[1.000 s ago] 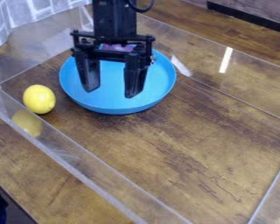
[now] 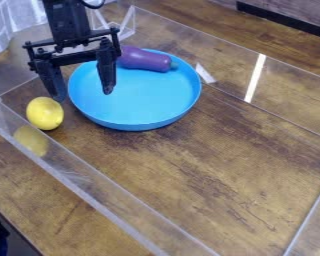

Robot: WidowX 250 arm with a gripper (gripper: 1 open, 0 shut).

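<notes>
The black gripper (image 2: 80, 76) is over the left side of a blue bowl (image 2: 143, 105), its two fingers pointing down and spread apart, with nothing seen between them. Just below and left of it a yellow egg-shaped object (image 2: 45, 113) lies outside the bowl. A purple eggplant-like object (image 2: 144, 60) lies in the back part of the bowl.
The wooden tabletop (image 2: 230, 170) is bare to the right and in front. Clear plastic walls run along the left and right sides. A small white patch sits just right of the bowl's back rim.
The gripper has moved left, from over the middle of the bowl to its left side near the yellow object, uncovering more of the purple object.
</notes>
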